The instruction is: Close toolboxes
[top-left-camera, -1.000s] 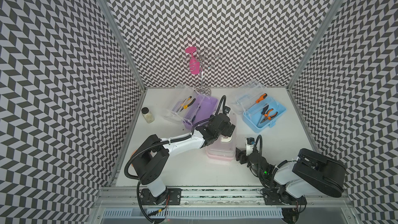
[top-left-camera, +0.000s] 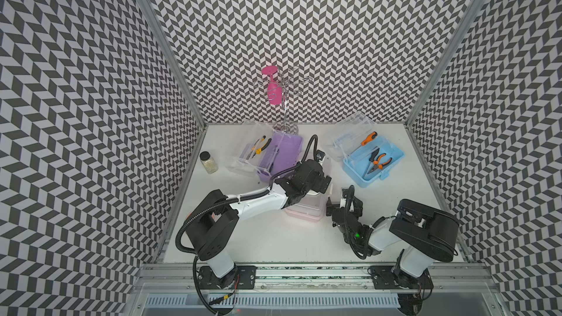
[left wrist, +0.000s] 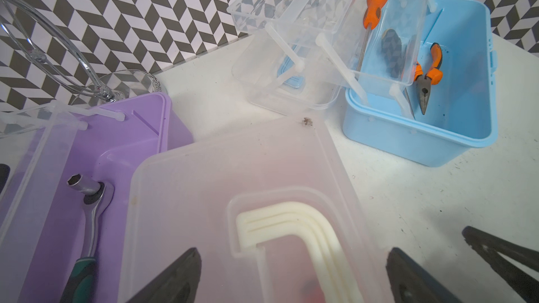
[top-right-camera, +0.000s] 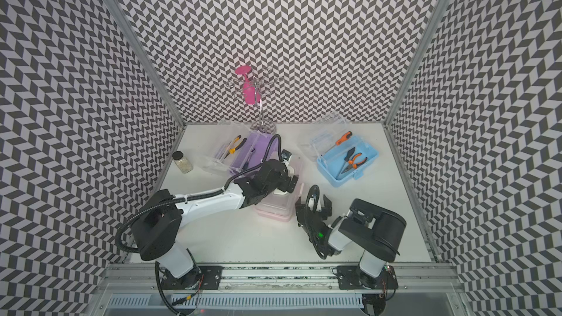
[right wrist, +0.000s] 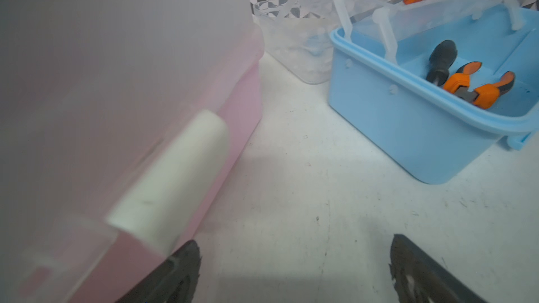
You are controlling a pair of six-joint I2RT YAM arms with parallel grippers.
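The pink toolbox (top-left-camera: 305, 216) stands mid-table with its clear lid (left wrist: 213, 174) lying over it, a cream handle (left wrist: 314, 230) on top. Over that lid is my left gripper, its fingers spread and nothing visible between them. Low beside the box's right side, my right gripper is open and empty; a white latch (right wrist: 174, 179) shows close by on that side. The purple toolbox (top-left-camera: 287, 155), lid thrown back, holds a ratchet (left wrist: 92, 218). At right the blue toolbox (top-left-camera: 366, 178) also has its clear lid tipped back, pliers (top-left-camera: 379, 163) inside.
A glass jar (top-left-camera: 208, 162) with a dark cap stands far left. Behind the purple toolbox rises a metal rack (top-left-camera: 285, 114) carrying a pink cup (top-left-camera: 274, 92). An orange-handled screwdriver (top-left-camera: 368, 138) lies in the blue box's lid. The front table area is clear.
My right gripper has moved left, up against the pink toolbox's side. The pink and purple toolboxes have shifted slightly left. My left arm has hardly moved.
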